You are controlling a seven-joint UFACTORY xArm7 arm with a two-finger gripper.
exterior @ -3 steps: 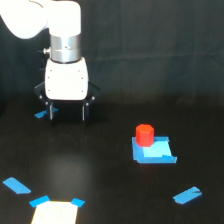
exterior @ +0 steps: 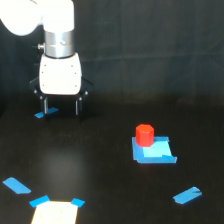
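Note:
My white gripper point(exterior: 61, 106) hangs at the upper left over the dark table, well apart from the other things. Its two dark fingers point down and stand wide apart, with nothing visible between them. To the right of centre, a small red object point(exterior: 145, 135) rests on a pale blue-white square point(exterior: 156, 150) edged with blue tape. Near the front edge of the view is a cream square point(exterior: 55, 213) with blue tape at its corners; its front part is cut off.
Loose strips of blue tape mark the dark surface: a left strip point(exterior: 16, 186), a right strip point(exterior: 187, 195) and a strip below the gripper point(exterior: 46, 113). Between the two squares the table is bare. A dark backdrop closes off the rear.
The gripper has shifted slightly to the left and up in the view, its fingers still apart. The red object and both squares have stayed in place.

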